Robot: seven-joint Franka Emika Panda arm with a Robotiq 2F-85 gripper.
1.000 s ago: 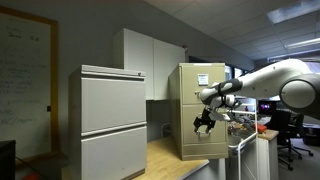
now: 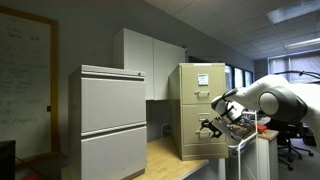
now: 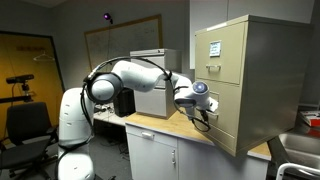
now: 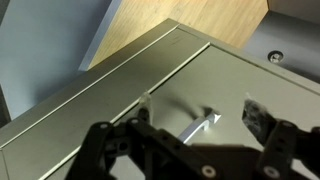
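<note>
A beige filing cabinet (image 2: pixel 203 82) with several drawers stands on the wooden counter. My gripper is open in front of a drawer face. In the wrist view a silver handle (image 4: pixel 199 127) shows between its two spread fingers, and no contact with it can be made out. From the side, the gripper (image 3: pixel 208 108) hovers by the cabinet's lower drawers (image 3: pixel 226 104). Its fingertips are too small there to judge the distance to the handle.
The wooden counter (image 2: pixel 160 158) has bare room left of the cabinet. A grey two-drawer cabinet (image 2: pixel 112 112) stands further left, and white wall cupboards (image 2: pixel 150 65) hang behind. A wire rack (image 3: pixel 300 168) is close on the cabinet's other side.
My arm has shifted right in exterior view 1, and the gripper sits slightly lower and further right against the cabinet front. The drawers look unmoved.
</note>
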